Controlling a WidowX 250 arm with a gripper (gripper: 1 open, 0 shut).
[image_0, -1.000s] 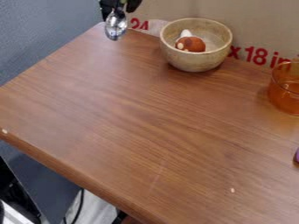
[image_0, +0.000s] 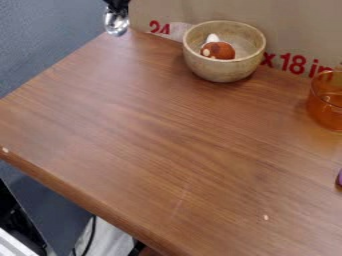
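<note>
At the top left edge of the view, my gripper (image_0: 116, 14) is mostly out of frame, with a shiny silver, rounded object (image_0: 116, 22) hanging at it; whether the fingers are closed on it is hard to see. A beige bowl (image_0: 205, 66) at the back of the wooden table (image_0: 147, 150) holds a brown round item (image_0: 219, 50) and something white.
An orange translucent cup (image_0: 325, 100) stands at the right edge, with a small purple object (image_0: 339, 178) partly visible below it. A cardboard sheet with red lettering backs the table. The middle and front of the table are clear.
My gripper and the silver object have moved up and to the left, partly leaving the top of the view. The bowl and cup have not moved.
</note>
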